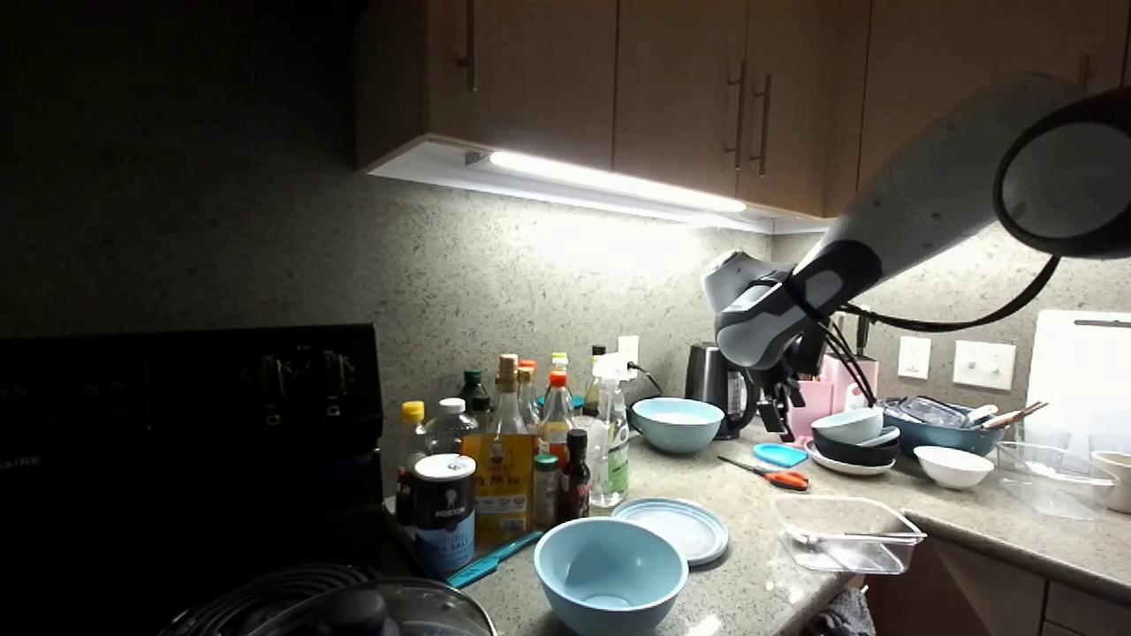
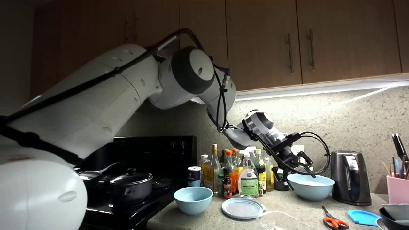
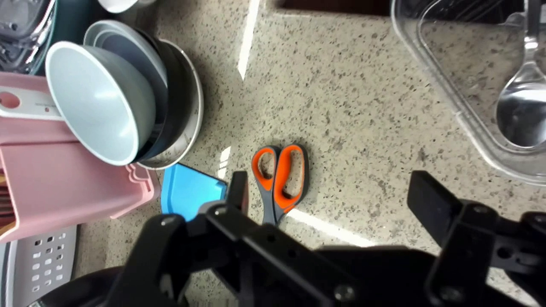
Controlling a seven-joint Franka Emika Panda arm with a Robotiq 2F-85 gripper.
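Note:
My gripper is open above the counter, its two black fingers spread wide with nothing between them. Below it in the wrist view lie scissors (image 3: 289,197) with orange and black handles; their blades are hidden behind the gripper body. The handles sit nearer the left finger. In exterior view 1 the gripper (image 1: 782,408) hangs over the back of the counter near the kettle, with the scissors (image 1: 786,480) lower down. A blue flat item (image 3: 189,189) lies partly behind the left finger. Exterior view 2 shows the scissors (image 2: 334,222) in front of a large blue bowl (image 2: 311,186).
Stacked bowls (image 3: 102,102) and a pink container (image 3: 71,174) stand at the left of the wrist view. A clear tray (image 3: 473,128) holding a spoon (image 3: 522,110) is at the right. A kettle (image 2: 350,178) and several bottles line the wall. Bare counter surrounds the scissors' handles.

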